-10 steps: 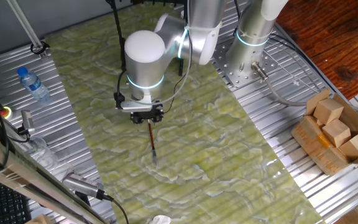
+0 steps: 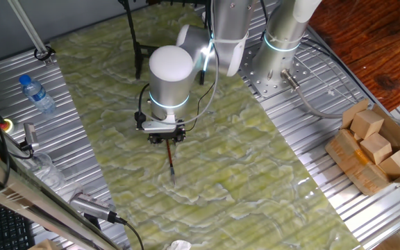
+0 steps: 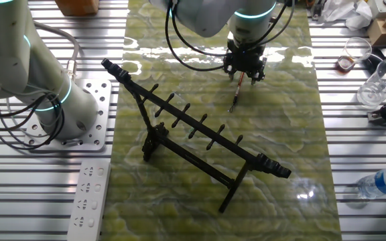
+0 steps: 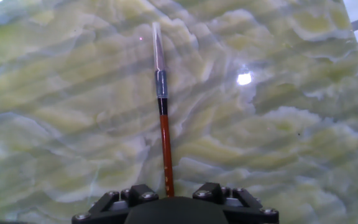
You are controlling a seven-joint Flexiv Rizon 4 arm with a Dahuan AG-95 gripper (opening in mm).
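Note:
A brush (image 4: 167, 146) with a red-brown handle, a dark collar and a pale, clear-capped tip lies on the green marbled mat (image 2: 221, 201). Exterior view 1 shows my gripper (image 2: 167, 139) above the handle end, with the tip pointing away from it. In the wrist view, the gripper's fingers (image 4: 143, 194) stand wide apart at the bottom edge, so it is open. The handle runs down between them and its end is hidden behind the gripper's dark body. From exterior view 2, the brush (image 3: 236, 94) extends out from under the gripper.
A black rack (image 3: 193, 124) with a row of pegs stands on the mat near the arm. Off the mat are a cardboard box (image 2: 340, 149) of wooden blocks, a water bottle (image 2: 38, 95) and glasses (image 3: 380, 80). The mat beyond the brush tip is clear.
The arm and gripper have shifted rightward and slightly down in exterior view 1, coming more over the handle end. The brush has stayed where it was.

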